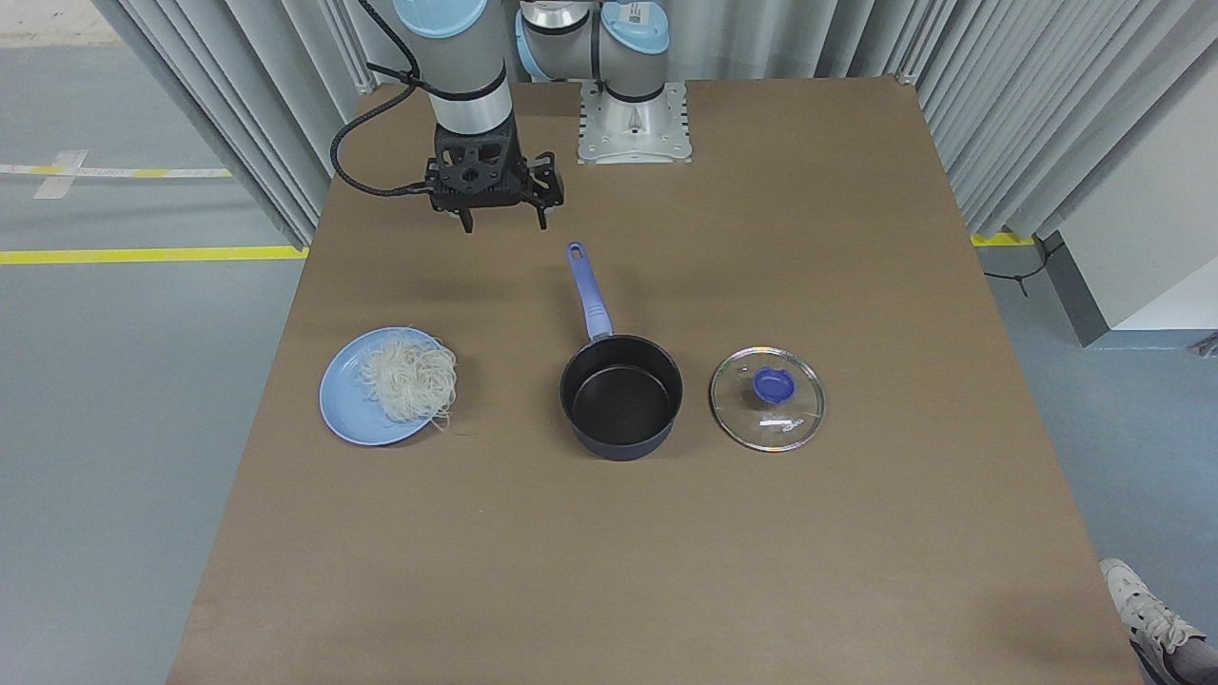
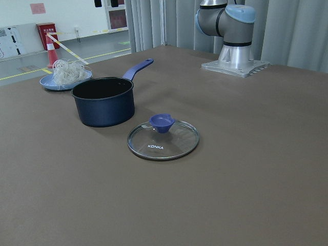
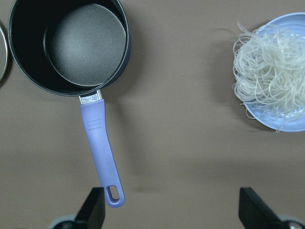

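Observation:
A dark saucepan [image 1: 619, 405] with a lilac handle [image 3: 100, 143] sits mid-table. A blue plate [image 1: 348, 400] holding white noodles [image 3: 269, 71] lies to its left in the front view; a glass lid [image 1: 748, 417] with a blue knob [image 2: 162, 122] lies to its right. My gripper [image 1: 503, 223] hangs open above the back-left of the table, behind the pan and plate. In the wrist view its fingertips show wide apart at the bottom, nothing between them, with the handle's end near one of them.
The table [image 1: 639, 571] has free room in front and on the right. The robot's base [image 1: 634, 131] stands at the back edge. A person's shoe shows beside the front-right of the table.

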